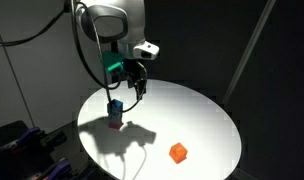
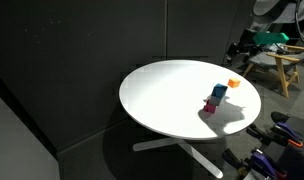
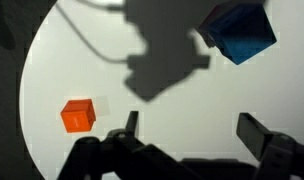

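Note:
An orange cube [image 1: 178, 152] lies on the white round table, and it shows at the left in the wrist view [image 3: 78, 116]. The blue block [image 1: 114, 107] appears stacked on a red block [image 1: 115, 124] near the table's left side. From the wrist, the blue block [image 3: 244, 35] fills the upper right, with only a dark red edge beside it. My gripper hangs above the table, its fingers wide apart and nothing between them. Bare table shows below the gap, between the orange cube and the stack.
The white table [image 2: 157, 95] is otherwise bare, with wide free room on its far side from the arm. A wooden chair [image 2: 282, 68] stands behind it. The arm's shadow falls across the tabletop.

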